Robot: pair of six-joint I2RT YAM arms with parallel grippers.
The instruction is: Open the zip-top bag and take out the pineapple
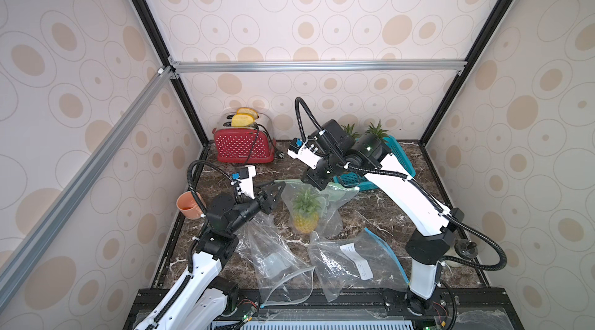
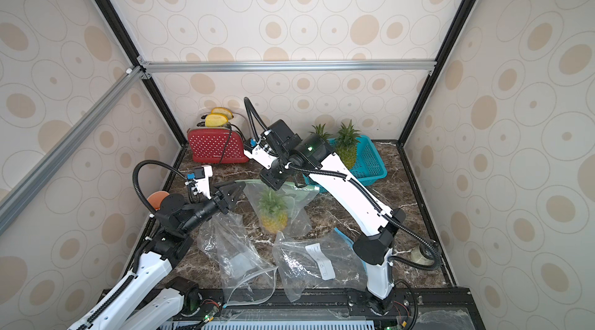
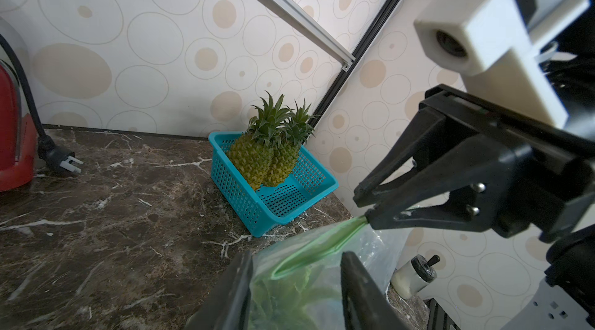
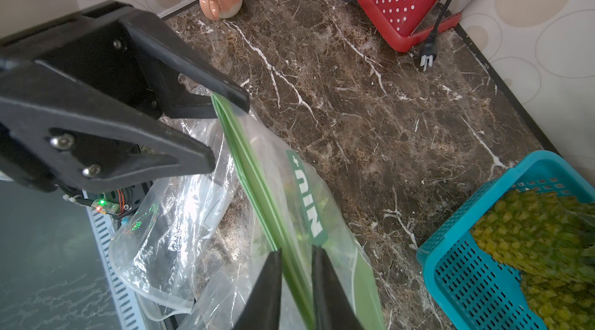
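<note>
A clear zip bag [image 1: 328, 215] holds a pineapple [image 1: 306, 209], seen through the plastic, at the middle of the table. Its green zip top runs between the grippers. My left gripper [image 1: 277, 188] is at the bag's left top end; in the left wrist view its blurred fingers stand apart around the top's near part. My right gripper [image 1: 313, 181] is over the zip top; in its wrist view the fingertips are low over the green strip, partly out of sight, with a narrow gap between them. Whether either grips the plastic is unclear.
A teal basket [image 2: 372, 168] with pineapples stands behind right, a red toaster [image 1: 243, 144] at back left, an orange mug [image 1: 189, 204] at left. Two empty bags [image 1: 365, 268] [image 1: 272, 265] lie in front. A jar [image 3: 409, 277] stands at right.
</note>
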